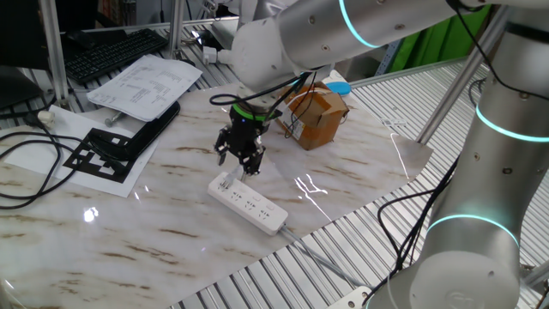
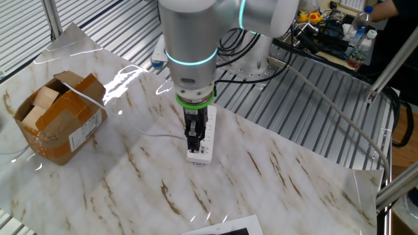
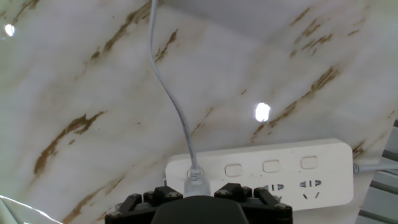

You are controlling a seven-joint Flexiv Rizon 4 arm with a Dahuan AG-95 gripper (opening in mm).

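Note:
A white power strip (image 1: pixel 250 209) lies on the marble-patterned table, with a white plug (image 3: pixel 196 184) standing at one end of it. From the plug a thin pale cable (image 3: pixel 168 90) runs away across the table. My gripper (image 1: pixel 238 166) points down over that end of the strip, its fingers open. In the wrist view the two black fingers (image 3: pixel 164 195) stand apart, one on each side of the plug, with gaps to it. The lower part of the plug is hidden behind the gripper's body.
An open cardboard box (image 2: pixel 62 121) stands on the table, away from the strip. Papers (image 1: pixel 144 86), a sheet with a black-and-white marker (image 1: pixel 103 159) and a black cable lie at the other side. The table around the strip is mostly bare.

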